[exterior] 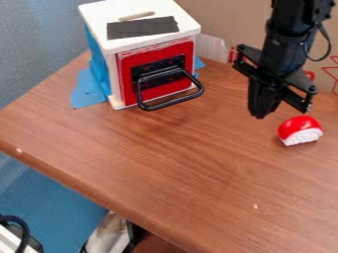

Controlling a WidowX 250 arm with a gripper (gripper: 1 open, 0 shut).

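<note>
My black gripper (pixel 264 99) hangs over the right side of the wooden table, pointing down, above and to the left of a red and white rounded object (pixel 299 128) lying on the tabletop. Whether its fingers are open or shut is unclear. At the upper left stands a white toy oven (pixel 138 27) with a red front, a dark patch on top and a black wire handle (pixel 169 97) sticking out.
Blue material (pixel 89 91) lies beside and under the oven. Cardboard (pixel 227 18) backs the table. The middle and front of the wooden table (pixel 145 168) are clear. Its left edge drops to a blue floor.
</note>
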